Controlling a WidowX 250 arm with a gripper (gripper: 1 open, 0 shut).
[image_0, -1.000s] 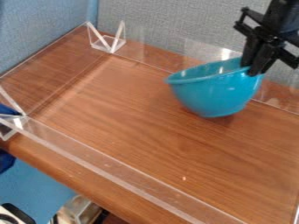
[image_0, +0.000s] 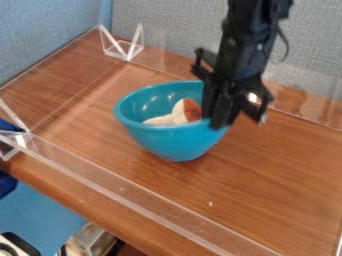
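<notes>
A blue bowl (image_0: 167, 140) is on or just above the wooden table (image_0: 254, 190) at mid view, holding pale and orange items (image_0: 181, 114). My black gripper (image_0: 219, 108) is at the bowl's right rim; whether the rim is between its fingers is unclear.
Clear barriers run along the table's edges, with white brackets (image_0: 122, 48) at the back left and another at the left. Dark blue objects lie off the left edge. The table's left and right parts are clear.
The bowl and my gripper have moved left and toward the camera from the back right. The bowl is less tilted now, and its contents show.
</notes>
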